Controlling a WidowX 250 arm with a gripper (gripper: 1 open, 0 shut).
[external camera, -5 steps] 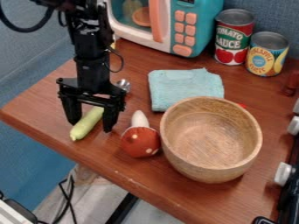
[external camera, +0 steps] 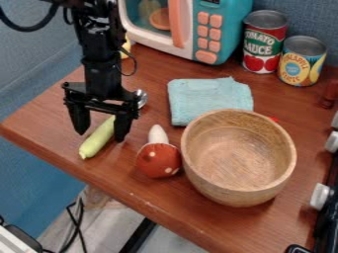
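Note:
The black gripper hangs low over the left of the table with its two fingers apart, one on each side of a pale yellow-green corn-like toy. Behind it a silver spoon is partly hidden. A red-capped toy mushroom lies to the right, beside a wooden bowl.
A folded blue cloth lies behind the bowl. A toy microwave, a red can and a yellow can stand at the back. The table's front-left edge is near the corn.
The gripper has shifted slightly toward the back left, uncovering more of the spoon. The objects on the table have not visibly moved.

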